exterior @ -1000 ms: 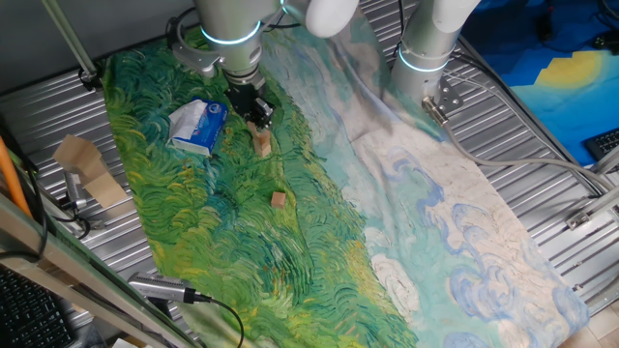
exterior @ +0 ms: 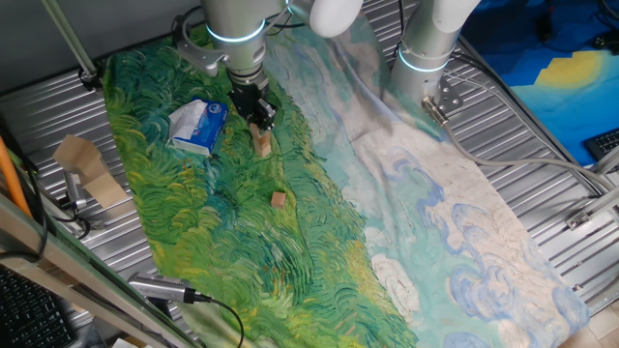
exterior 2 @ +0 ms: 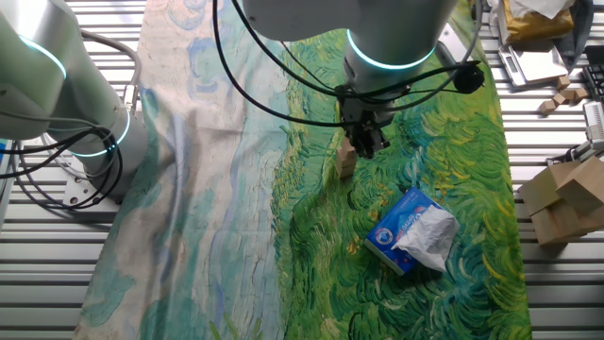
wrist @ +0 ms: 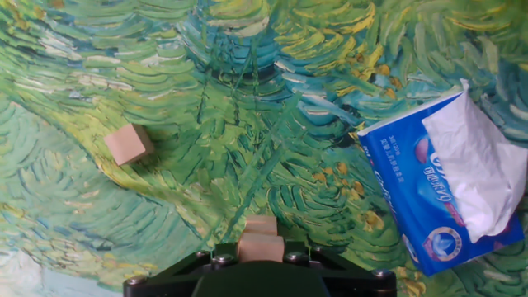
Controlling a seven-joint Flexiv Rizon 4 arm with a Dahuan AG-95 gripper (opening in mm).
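Two light wooden blocks stand one upon the other on the green part of the cloth. In the wrist view the upper block lies between the dark fingers of my gripper, which is shut on it with a finger against each side. Just past it shows part of the lower block. The exterior views have my gripper at the top of this small wooden stack. A separate wooden cube rests alone on the cloth.
A blue tissue pack with white tissue sticking out lies close beside the stack. Cardboard pieces sit off the cloth on the slatted table. The pale side of the cloth is clear.
The arm has shifted only very slightly over the stack. The lone cube and tissue pack have stayed where they were.
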